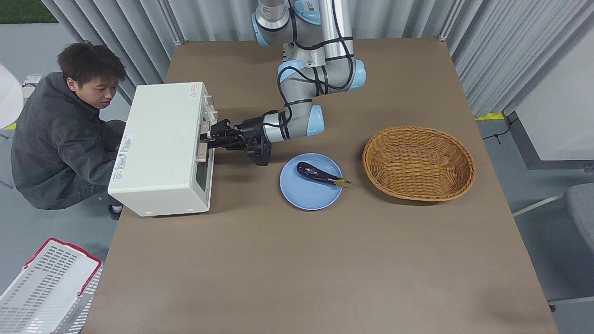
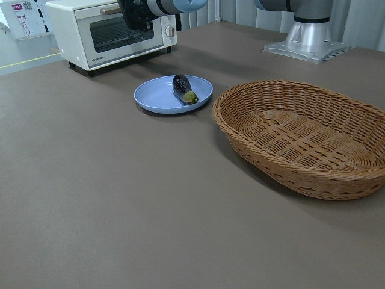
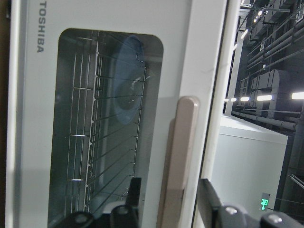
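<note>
The white Toshiba toaster oven [image 1: 156, 144] stands on the left of the table, its glass door closed. My gripper is open at that door, its fingers on either side of the pale bar handle [image 3: 183, 142]; contact cannot be told. A dark eggplant [image 1: 317, 174] with a green stem lies on a blue plate [image 1: 303, 195], to the right of the oven and in front of the arm.
A wicker basket [image 1: 417, 164] sits right of the plate. The front of the table [image 1: 312, 267] is clear. A person [image 1: 61, 139] crouches beside the table's left side, behind the oven.
</note>
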